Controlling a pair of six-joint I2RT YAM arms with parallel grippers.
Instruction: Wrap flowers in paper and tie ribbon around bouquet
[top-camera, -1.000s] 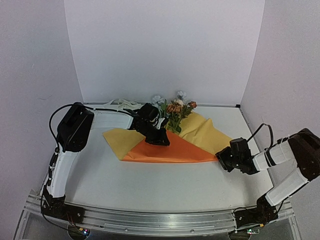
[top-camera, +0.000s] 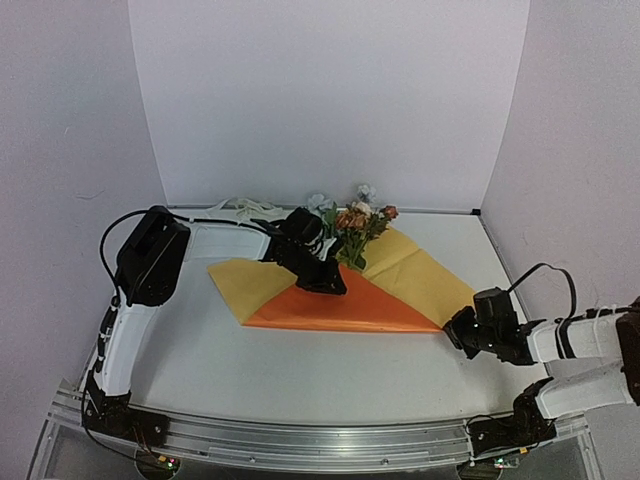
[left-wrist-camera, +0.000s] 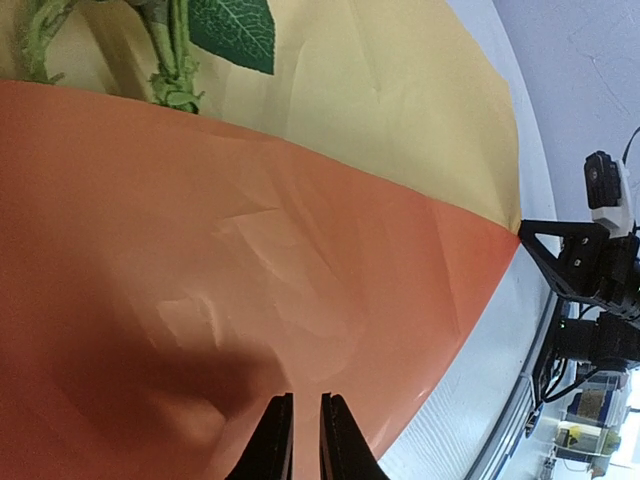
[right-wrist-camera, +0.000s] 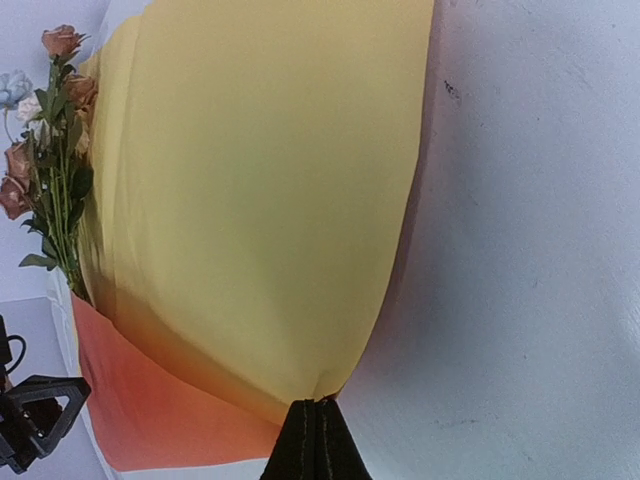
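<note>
The bouquet of fake flowers (top-camera: 362, 220), with orange, white and pale blue blooms, lies at the back middle on the yellow side of the wrapping paper (top-camera: 425, 270). The paper's orange fold (top-camera: 350, 308) covers the lower stems; bare green stems (left-wrist-camera: 172, 60) show above its edge in the left wrist view. Over this fold is my left gripper, its fingers a little apart with only paper visible beyond the gap. At the paper's right corner, my right gripper is shut, with the corner pinched at its fingertips.
White ribbon-like material (top-camera: 245, 208) lies at the back left, partly behind the left arm. The white table (top-camera: 290, 375) is clear in front of the paper. Walls stand at the back and both sides.
My right gripper has moved right and slightly toward the front, and the paper's right corner has gone with it, flattening the yellow side. The bouquet and left gripper have shifted slightly right.
</note>
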